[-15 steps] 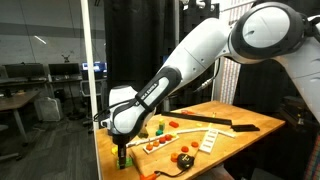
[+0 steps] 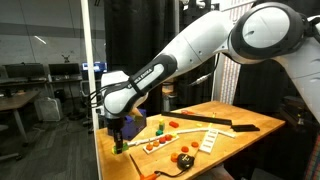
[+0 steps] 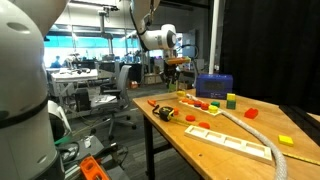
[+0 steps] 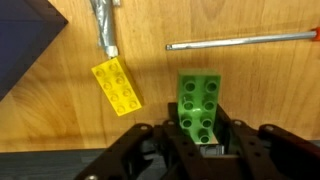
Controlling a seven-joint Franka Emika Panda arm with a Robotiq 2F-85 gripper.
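In the wrist view a green studded block (image 4: 198,100) stands upright in the middle, between the black fingers of my gripper. The fingers are shut on its lower part. Left of it, and apart from it, a yellow studded block (image 4: 117,86) lies tilted on the wooden table. From the side, my gripper (image 2: 120,139) is over the near left end of the table, with the green block (image 2: 118,149) at its tips. The block's lower end is hard to make out there.
A metal shaft (image 4: 235,42) with a red handle lies beyond the green block. A dark blue box (image 4: 22,35) fills the upper left corner; it also shows as the blue box (image 3: 213,86) on the table. A white slotted strip (image 3: 228,141) and several small coloured pieces lie farther along.
My gripper has risen from near the tabletop and shifted slightly left in exterior view 1. The green block has come up with it.
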